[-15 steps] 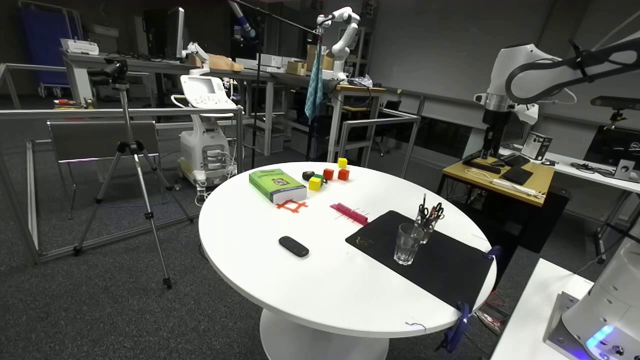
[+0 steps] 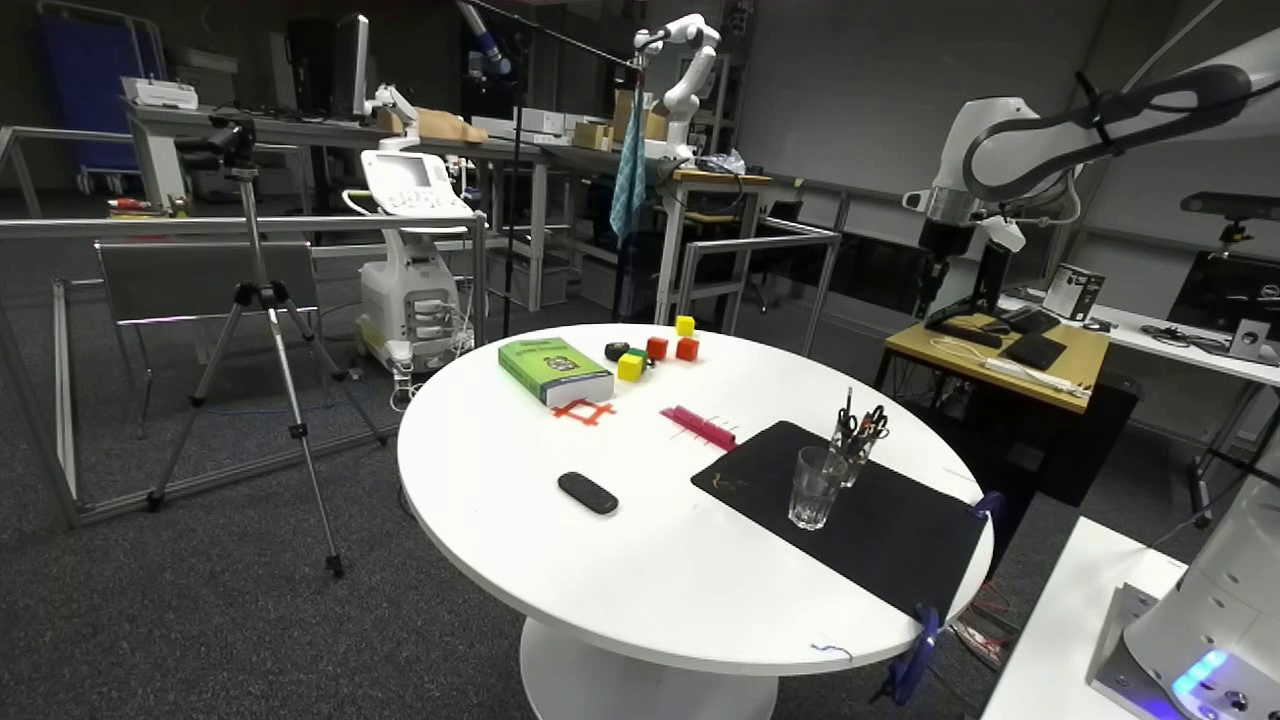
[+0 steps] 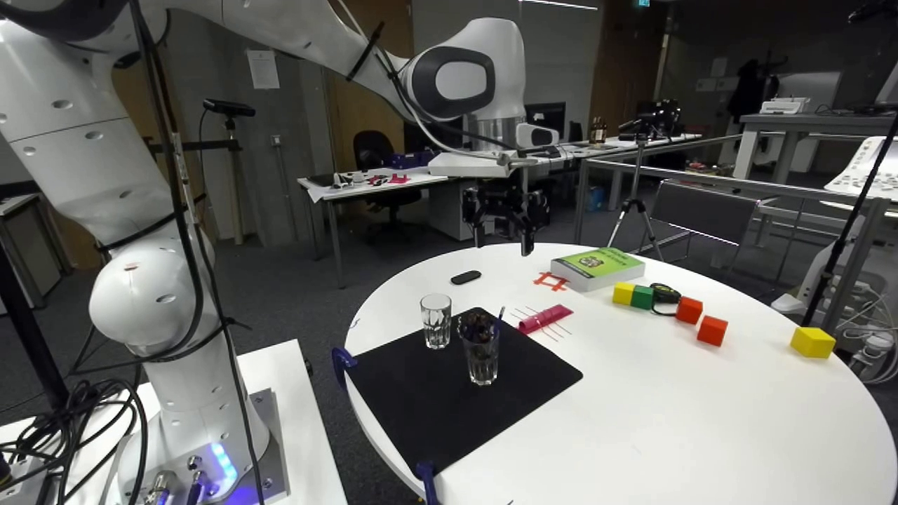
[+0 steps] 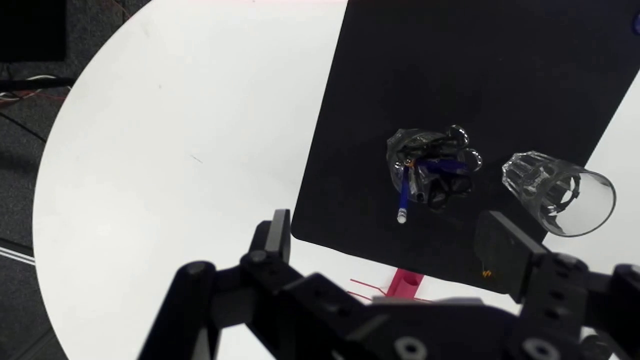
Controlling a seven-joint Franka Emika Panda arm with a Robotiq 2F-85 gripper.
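My gripper is open above the round table, its fingers wide apart with nothing between them. In exterior view 2 the gripper (image 3: 503, 240) hangs pointing down, well above the tabletop. Below it in the wrist view, a glass (image 4: 394, 150) holding scissors and a blue pencil (image 4: 404, 195) stands on the black mat (image 4: 360, 108). An empty clear glass (image 4: 576, 201) stands beside it on the mat. In exterior view 2, the filled glass (image 3: 482, 358) and the empty glass (image 3: 436, 320) are both upright.
A pink holder (image 3: 545, 318) with thin rods lies past the mat. Farther off are a green book (image 2: 555, 370), an orange frame (image 2: 584, 412), several coloured blocks, such as a yellow block (image 2: 629, 368), and a black remote (image 2: 588, 492). Blue clamps (image 2: 915, 658) grip the table edge.
In exterior view 1 the arm and gripper have shifted left, inward over the table, and the gripper sits slightly lower against the background. The objects on the table have stayed put.
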